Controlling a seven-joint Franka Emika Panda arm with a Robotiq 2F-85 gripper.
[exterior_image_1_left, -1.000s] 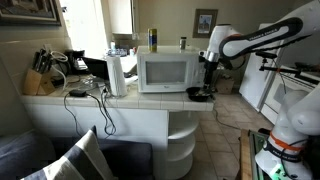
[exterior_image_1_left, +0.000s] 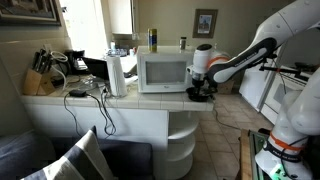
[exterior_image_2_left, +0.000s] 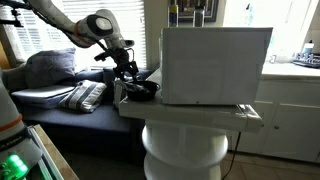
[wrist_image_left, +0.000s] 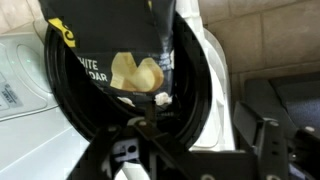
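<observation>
A black bag (wrist_image_left: 105, 38) printed with "white cheddar" and pale yellow chips lies in a round black pan (wrist_image_left: 205, 82) in the wrist view. My gripper is at the bottom of that view, its dark fingers apart with nothing seen between them. The bag is beyond the fingers, toward the upper left. In exterior view 2, the gripper (exterior_image_2_left: 128, 74) hangs just above the pan (exterior_image_2_left: 144, 92) at the counter's end. Exterior view 1 shows the pan (exterior_image_1_left: 200, 96) right of the microwave; the bag is not clear there.
A white microwave (exterior_image_1_left: 163, 72) stands beside the pan, with bottles (exterior_image_1_left: 153, 41) on top. White rounded shelves (exterior_image_2_left: 186, 150) are below the counter end. A dark sofa (exterior_image_2_left: 95, 125) lies past the counter.
Over the last second the arm has come lower and slightly left in exterior view 1, bringing the gripper nearer the pan. The pan and microwave have stayed put.
</observation>
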